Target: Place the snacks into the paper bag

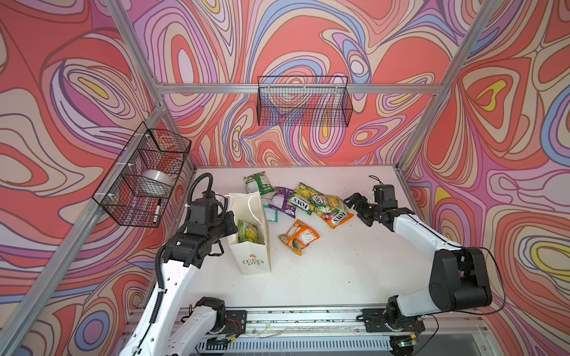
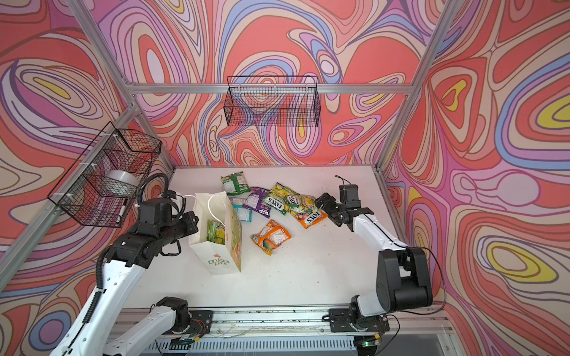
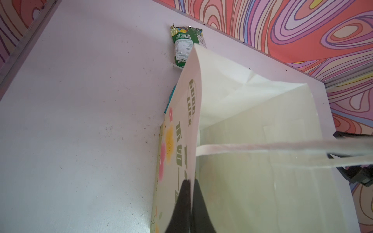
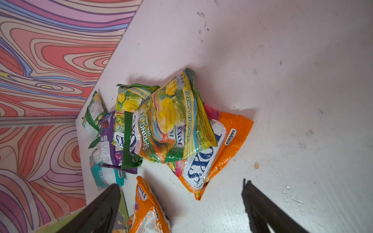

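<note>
The white paper bag (image 1: 255, 261) stands open on the left of the table, with a yellow-green snack packet (image 1: 249, 232) inside. My left gripper is shut on the bag's upper edge, the thin paper running between its fingers. My right gripper is open and empty, over the table just right of the overlapping Fox's packets. In the right wrist view, a yellow-green packet (image 4: 167, 120) lies partly over an orange Fox's packet (image 4: 229, 136). Farther left are a purple packet (image 1: 282, 201), a green packet (image 1: 259, 182) and a separate orange packet (image 1: 299, 236).
A teal packet (image 4: 101, 170) lies partly hidden behind the bag in the top views. Wire baskets hang on the back wall (image 1: 304, 106) and at the left (image 1: 142, 178). Clear table spans the front and right.
</note>
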